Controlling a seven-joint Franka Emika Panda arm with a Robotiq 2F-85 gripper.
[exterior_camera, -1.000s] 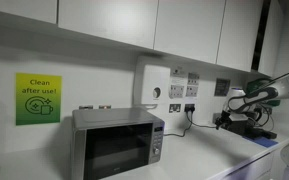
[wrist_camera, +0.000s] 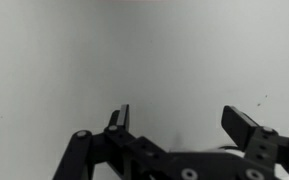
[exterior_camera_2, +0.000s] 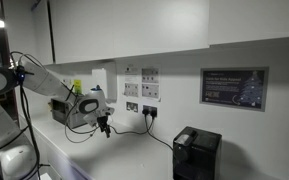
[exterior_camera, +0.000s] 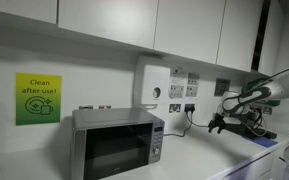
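My gripper is open, its two black fingers wide apart with nothing between them. Below it the wrist view shows only pale, bare surface. In exterior view 1 the gripper (exterior_camera: 215, 127) is small at the right, above the white counter (exterior_camera: 189, 155). Exterior view 2 has the gripper (exterior_camera_2: 107, 131) over the counter left of centre, with clear space around its fingertips.
A silver microwave (exterior_camera: 114, 142) with its door closed stands at the left of the counter. A black machine (exterior_camera_2: 196, 153) sits on the right, its cable running to wall sockets (exterior_camera_2: 150, 112). Cabinets (exterior_camera: 189, 30) hang overhead. The counter's middle is clear.
The arm has shifted a little to the left and lower in exterior view 1. The microwave and counter look the same.
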